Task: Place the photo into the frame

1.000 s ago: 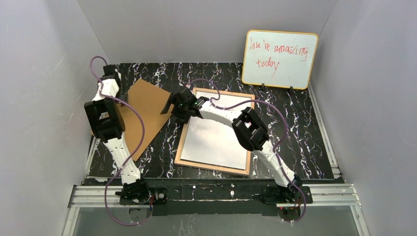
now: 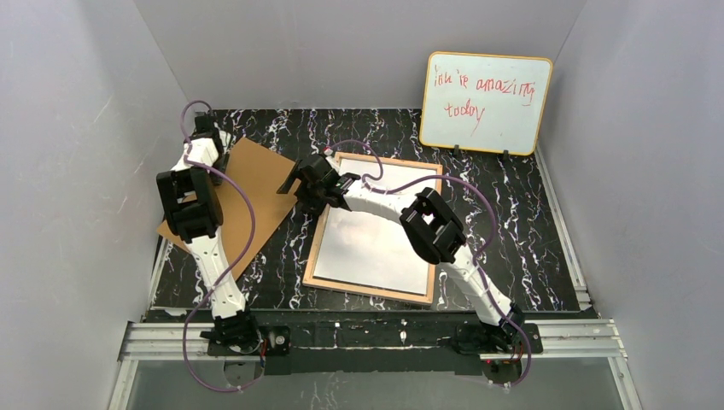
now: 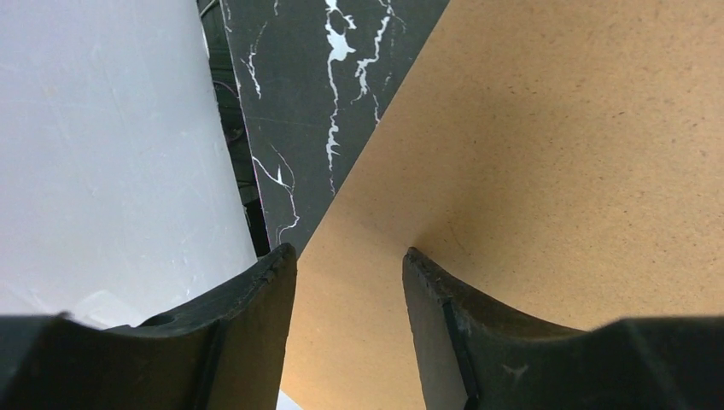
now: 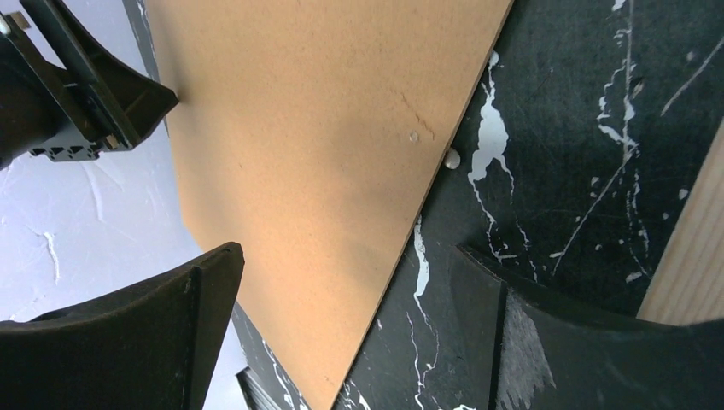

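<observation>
A tan board (image 2: pixel 256 188) lies askew on the left of the black marble table. My left gripper is low over its far-left edge, fingers apart, nothing seen between them but the board's surface beneath. My right gripper stands open over the board's right edge, beside the frame. The wooden frame (image 2: pixel 311 268) with a white inner panel (image 2: pixel 367 248) lies in the middle, partly under the right arm; its rim (image 4: pixel 683 239) also shows in the right wrist view. No picture is visible on the board's upper face.
A whiteboard (image 2: pixel 485 102) with red writing stands at the back right. The table's right side (image 2: pixel 512 231) is clear. The left wall is close beside the left gripper, and purple cables loop along both arms.
In the top view my left arm has shifted rightward over the board from nearer the left wall. The right arm is almost still.
</observation>
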